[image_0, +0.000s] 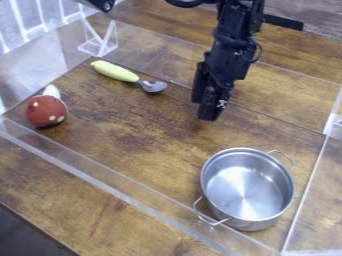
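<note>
A black robot arm reaches down from the top of the view to my gripper (210, 100), which hangs low over the middle-back of the wooden surface, right of a spoon (152, 86). Whether its fingers are apart is too small to tell; I see nothing held. The pale yellow handle of the spoon lies at the back left. A red mushroom-like toy (46, 111) with white spots sits at the left. A steel pot (247, 188) with two handles stands at the front right.
Clear plastic walls surround the wooden surface (127, 145). A small clear plastic stand (98, 45) is at the back left. The middle of the surface is clear.
</note>
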